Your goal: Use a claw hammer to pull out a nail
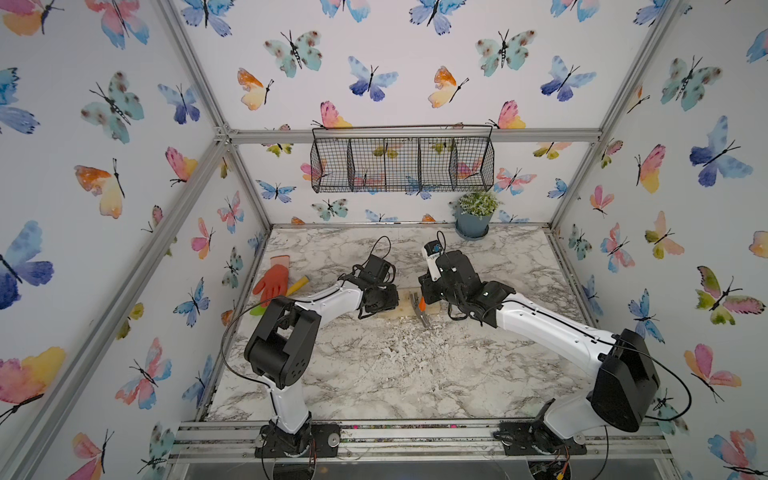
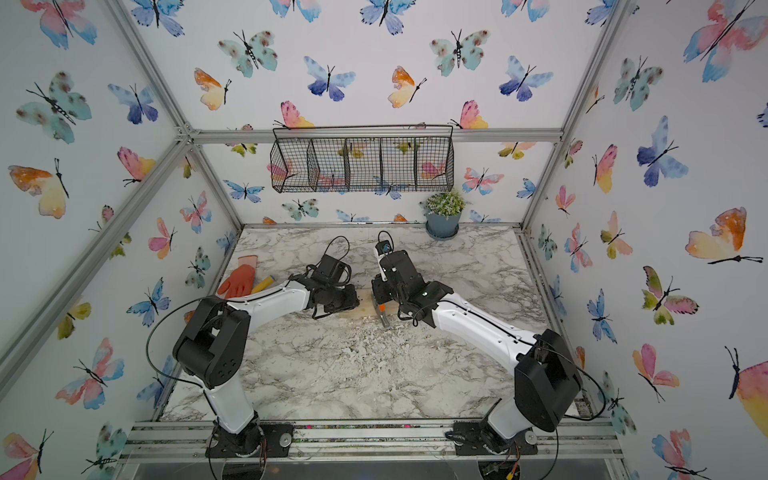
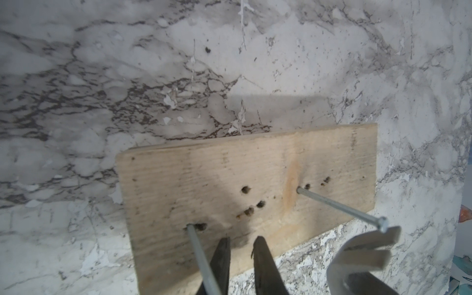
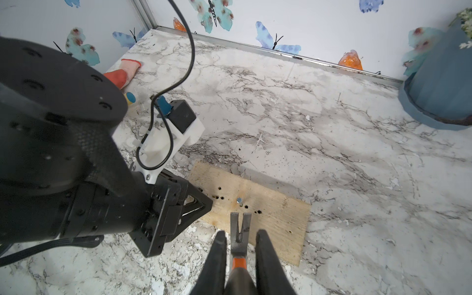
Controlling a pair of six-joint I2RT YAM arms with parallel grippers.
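Observation:
A light wooden board [image 3: 162,196] lies flat on the table with two long nails standing in it. One nail [image 3: 339,205] is near the board's middle; the other nail [image 3: 197,253] is by its left end. In my right gripper the orange-marked claw hammer [image 4: 239,263] is held, its grip partly hidden by the fingers. The forked claw points at the middle nail's head, close to it, with a small gap showing in the right wrist view. My left gripper is low over the board's left part, partly open, its fingers apart, the left nail beside them.
Old holes [image 3: 249,211] dot the board. A red glove [image 1: 273,281] and a yellow-handled item [image 1: 297,285] lie at the left. A potted plant [image 1: 473,217] stands at the back right, below a wire basket [image 1: 402,166]. The front table is clear apart from flaking surface.

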